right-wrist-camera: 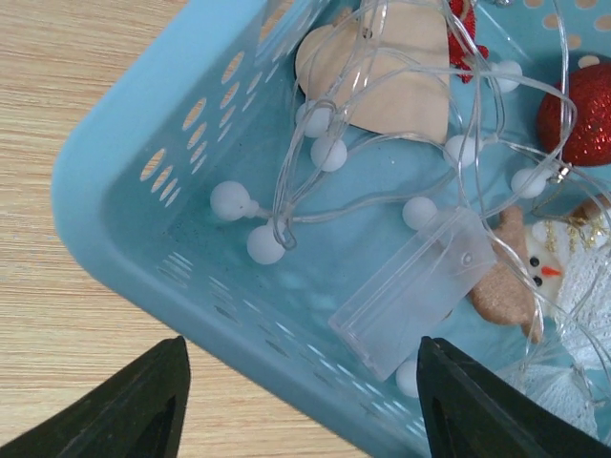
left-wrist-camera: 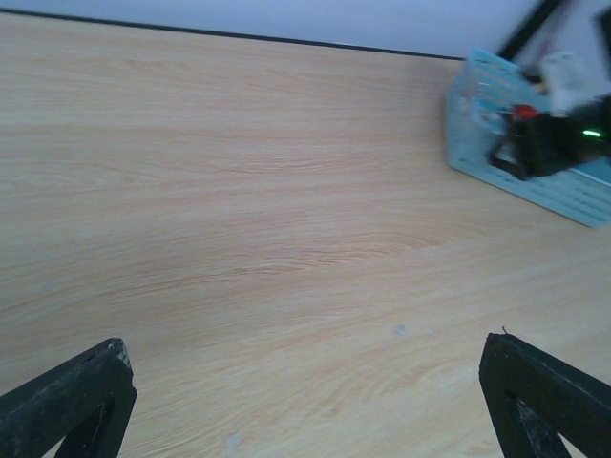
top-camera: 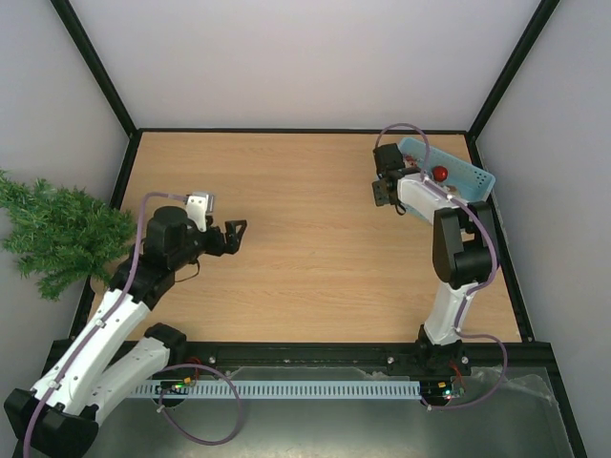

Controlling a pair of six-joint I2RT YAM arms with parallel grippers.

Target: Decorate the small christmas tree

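The green Christmas tree point(top-camera: 59, 232) stands at the left edge of the top view, beside the left arm. A light blue basket point(top-camera: 472, 177) sits at the back right, holding a red ball point(right-wrist-camera: 579, 113), a string of lights with white bulbs point(right-wrist-camera: 329, 153), a clear plastic box point(right-wrist-camera: 416, 292) and a snowman ornament point(right-wrist-camera: 546, 272). Above the basket's near wall, my right gripper has its fingers parted and empty. My left gripper is open over bare table, nothing between its fingers.
The wooden table point(top-camera: 296, 239) is clear between the two arms. Dark frame bars edge the table, with pale walls behind. The basket's wall point(right-wrist-camera: 243, 353) runs beneath the right fingers.
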